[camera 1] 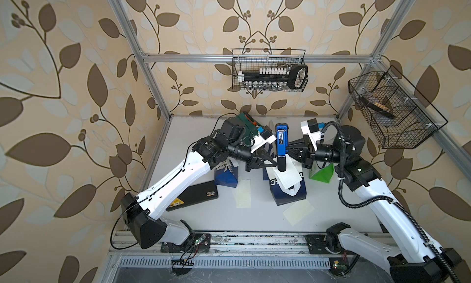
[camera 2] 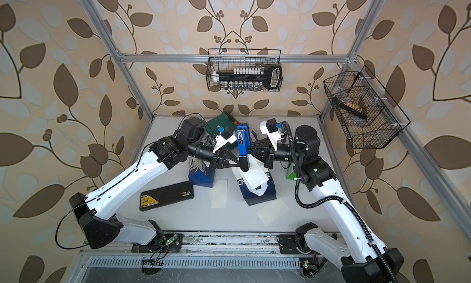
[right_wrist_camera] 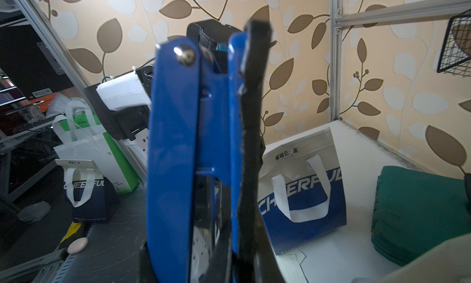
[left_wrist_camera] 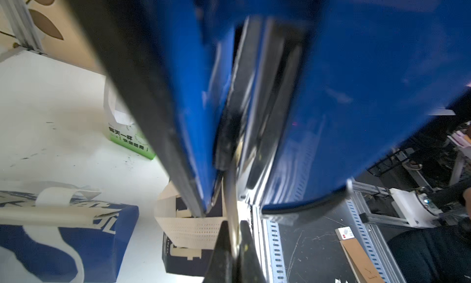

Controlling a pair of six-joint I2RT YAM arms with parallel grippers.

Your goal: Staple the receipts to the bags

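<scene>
My right gripper is shut on a blue stapler, held upright over the middle of the table; it fills much of both wrist views. Below it stands a navy and white bag, its pale top reaching up toward the stapler. In the left wrist view, my left gripper is shut on a thin, edge-on piece of the bag's pale top, which rises between the stapler's arms. A printed pale panel, perhaps a receipt, shows there; whether it is fastened cannot be seen. Two pale slips, likely receipts, lie on the table.
Another blue bag stands left, beside a black and yellow box. A green and white bag stands right, partly behind the right arm. Green folded material lies at the back. The table's front right is mostly clear.
</scene>
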